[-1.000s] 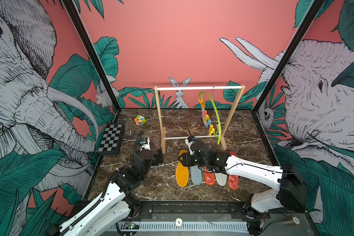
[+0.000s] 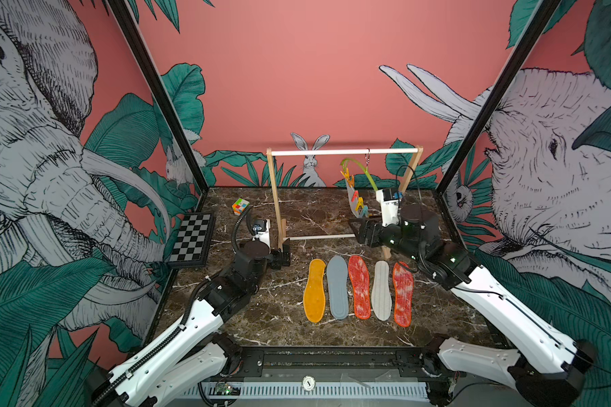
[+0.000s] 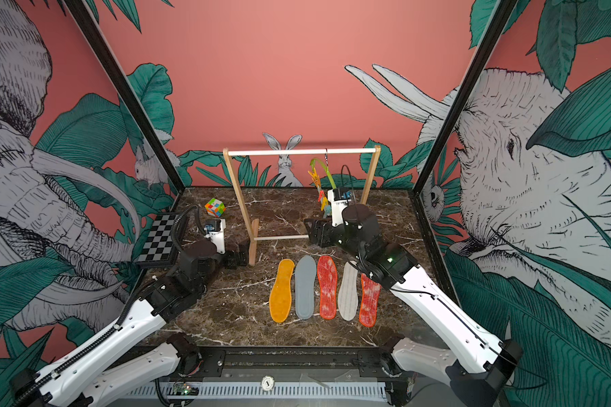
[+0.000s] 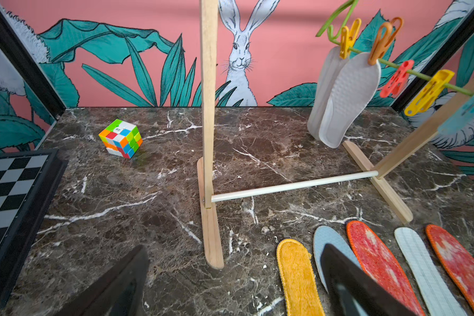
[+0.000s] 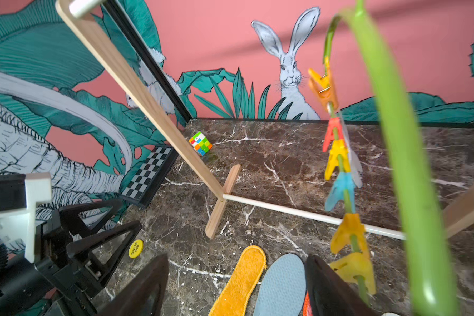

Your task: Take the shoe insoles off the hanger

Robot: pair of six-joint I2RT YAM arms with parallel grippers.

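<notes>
A green clip hanger (image 3: 319, 162) hangs from the wooden stand. Two white insoles hang on it, one by a yellow and one by an orange clip (image 4: 376, 42), seen in the left wrist view; other coloured clips appear empty. My left gripper (image 2: 279, 254) stands open left of the stand's front foot, holding nothing. My right gripper (image 2: 365, 230) is raised near the hanger's lower end, its dark fingers parted with nothing visible between them. The hanger's green bar (image 5: 405, 173) passes close to the right wrist camera.
Five insoles lie in a front row: yellow (image 2: 314, 291), grey (image 2: 338, 291), red (image 2: 359, 291), white (image 2: 381, 291), red (image 2: 402, 298). A cube (image 2: 240, 207) and checkered board (image 2: 190, 240) sit at left. The stand (image 2: 275, 190) surrounds the hanger.
My right gripper has moved up and rightward from over the flat insoles to near the hanger. My left gripper has risen slightly.
</notes>
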